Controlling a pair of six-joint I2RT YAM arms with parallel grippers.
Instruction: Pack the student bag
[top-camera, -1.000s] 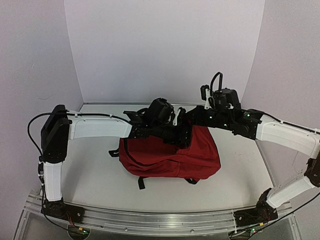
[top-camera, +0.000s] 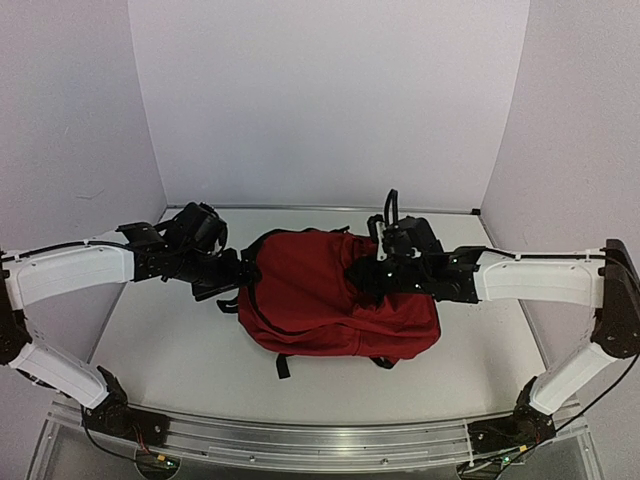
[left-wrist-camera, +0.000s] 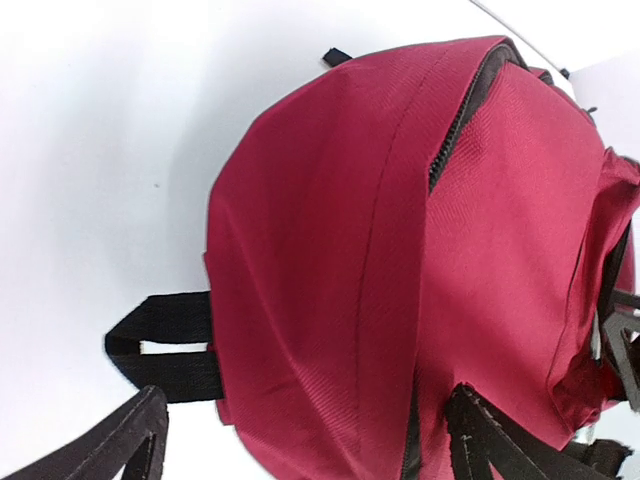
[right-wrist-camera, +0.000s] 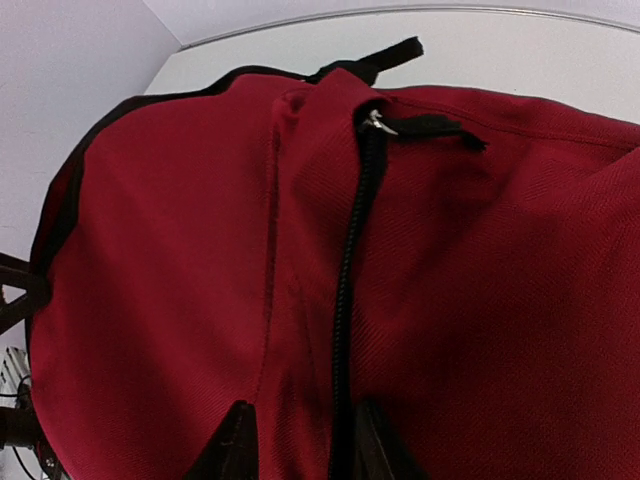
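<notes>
The red student bag (top-camera: 300, 275) lies on the white table with its black zip edges showing. My left gripper (top-camera: 243, 275) is at the bag's left edge. Its fingers are wide apart in the left wrist view, one finger (left-wrist-camera: 150, 440) beyond the bag's edge and the other finger (left-wrist-camera: 465, 430) over the red cloth. Over the bag's right-hand opening, my right gripper (top-camera: 362, 275) stands open. In the right wrist view a cloth fold and the black zipper (right-wrist-camera: 343, 320) run between its parted fingers. What the bag holds is hidden.
A black strap loop (left-wrist-camera: 165, 318) sticks out at the bag's left side. Another strap (top-camera: 283, 366) lies at the front. The table (top-camera: 160, 330) is bare on both sides of the bag, with grey walls around.
My left gripper has swung from the bag's opening to its left edge, and lower. The right gripper has moved left and down over the opening. The bag stays in place.
</notes>
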